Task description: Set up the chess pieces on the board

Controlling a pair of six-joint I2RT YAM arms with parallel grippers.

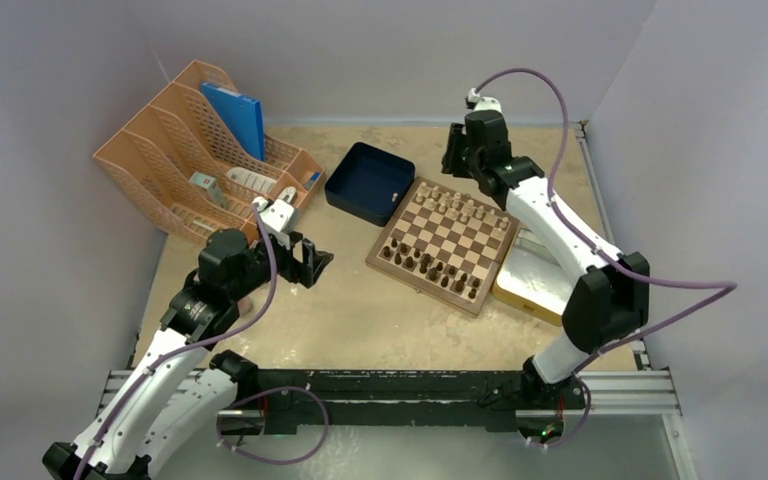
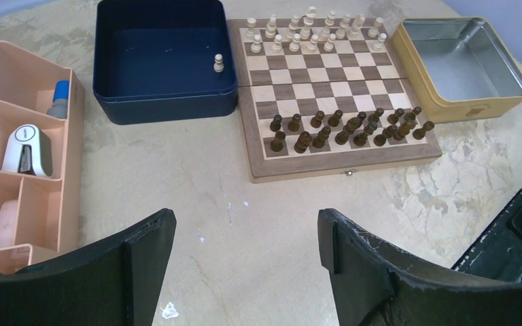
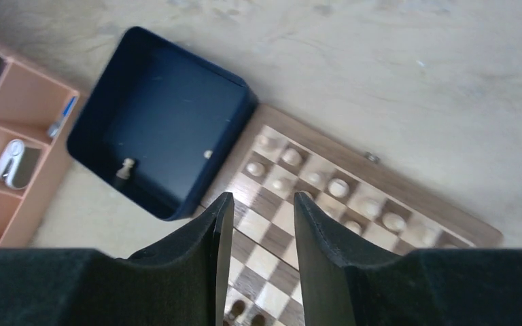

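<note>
The wooden chessboard point(image 1: 440, 240) holds several white pieces point(image 2: 313, 43) along its back side and several black pieces point(image 2: 278, 141) along its front side. The navy bin point(image 1: 369, 182) beside it holds a white pawn point(image 2: 219, 64). My left gripper is open and empty, left of the board over bare table. My right gripper is open, raised above the back-left end of the board near the bin, with nothing seen between its fingers.
A peach organizer point(image 1: 170, 150) with a blue folder stands at the back left. A yellow tin point(image 2: 435, 81) sits right of the board. The table's front-middle point(image 1: 340, 320) is clear.
</note>
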